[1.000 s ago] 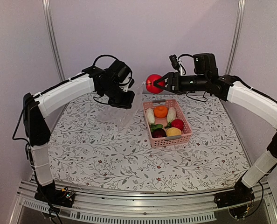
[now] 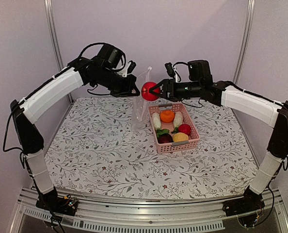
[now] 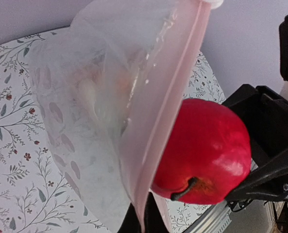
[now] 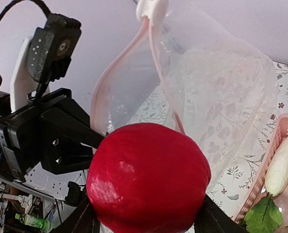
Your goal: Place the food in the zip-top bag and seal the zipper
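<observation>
A clear zip bag (image 2: pixel 139 109) with a pink zip strip (image 3: pixel 159 104) hangs from my left gripper, which is shut on its edge. The bag's mouth gapes, as the right wrist view shows, with the white slider (image 4: pixel 152 9) at the far top end. My right gripper (image 2: pixel 167 90) is shut on a red apple-like fruit, stem showing in the left wrist view. That red fruit (image 3: pixel 204 150) is right beside the zip strip at the mouth; whether it touches the strip I cannot tell. Nothing solid shows inside the bag.
Under the right gripper stands a pink basket (image 2: pixel 195 133) holding an orange fruit (image 2: pixel 167 116), a yellow one (image 2: pixel 180 137), another red fruit (image 2: pixel 184 129), a dark purple item (image 2: pixel 165 139) and white vegetables (image 2: pixel 178 118). The table's left and front areas are clear.
My left gripper has risen toward the back, lifting the bag with it. The right gripper has moved left with the red fruit, and lately slightly lower, to the bag's mouth. Basket unchanged.
</observation>
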